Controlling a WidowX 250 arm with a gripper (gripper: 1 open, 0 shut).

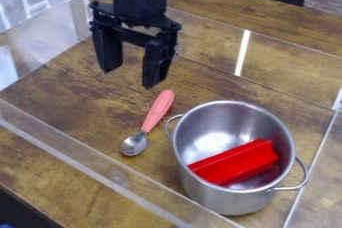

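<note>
My black gripper [134, 67] hangs over the upper left of the wooden table, its fingers pointing down and open. Below and to the right of it a spoon with a pink handle [158, 111] lies on the table, bowl toward the front. At the lower right stands a steel pot [230, 194] with a red block [234, 162] lying inside it.
The wooden table [60, 112] has free room at the left and across the back right. A pale barrier runs along the upper left edge.
</note>
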